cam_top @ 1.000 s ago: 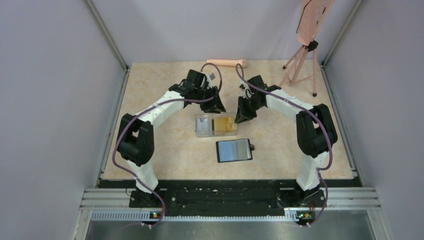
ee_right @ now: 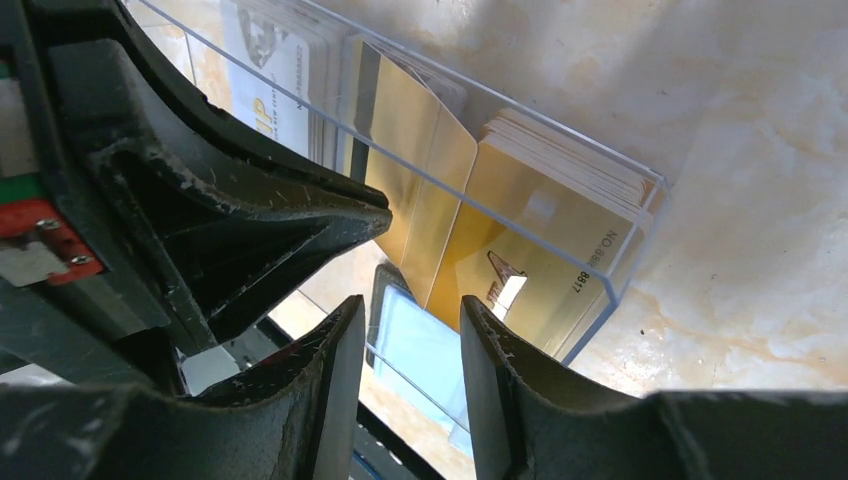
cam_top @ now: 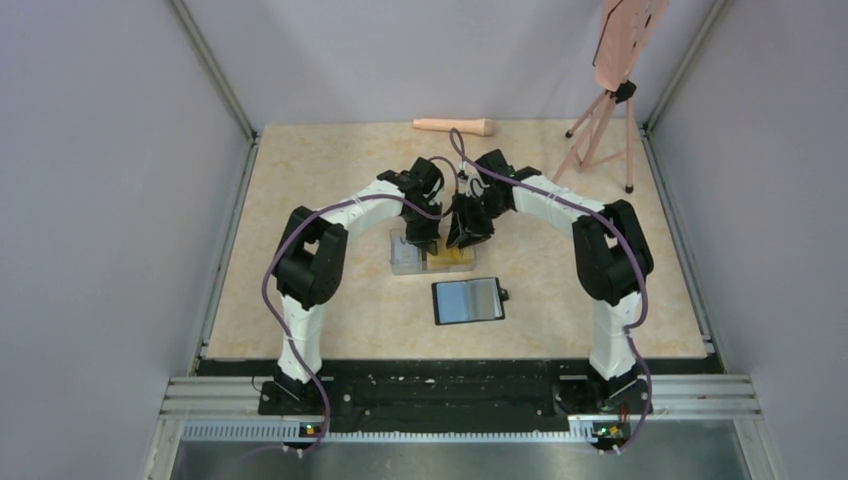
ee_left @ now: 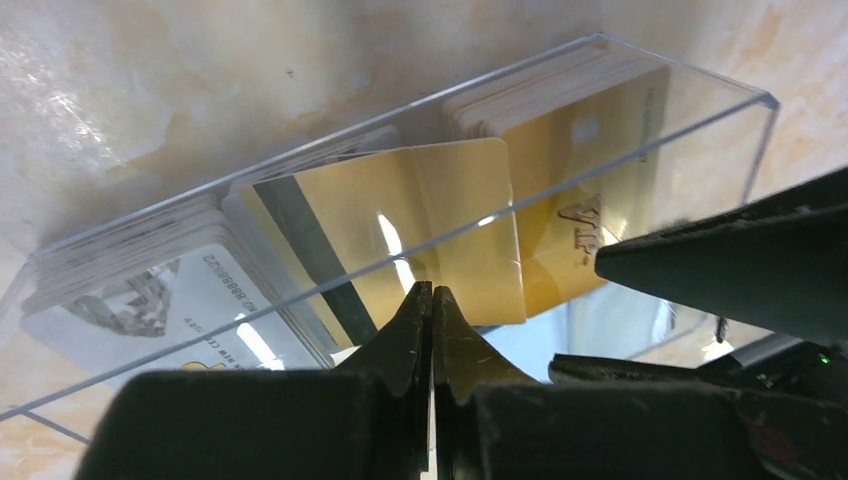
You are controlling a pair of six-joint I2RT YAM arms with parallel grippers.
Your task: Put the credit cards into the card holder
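Note:
A clear box [cam_top: 406, 268] holds stacks of cards. In the left wrist view, white cards [ee_left: 140, 300] lie at one end, gold cards [ee_left: 590, 200] at the other, and a gold card with a dark stripe [ee_left: 450, 190] leans between them. Over the box, my left gripper is shut with nothing showing between its fingers. My right gripper stands part open over the gold cards' end, its gap empty. The card holder [cam_top: 468, 301] lies open on the table in front of the box.
A beige cylinder [cam_top: 453, 126] lies at the table's back edge. Toward the back right stands a tripod [cam_top: 605, 125]. My two grippers are very close together above the box. Both sides of the table are clear.
The left gripper has moved right and forward over the box. My right gripper has come left above the gold cards. The box and holder stay put.

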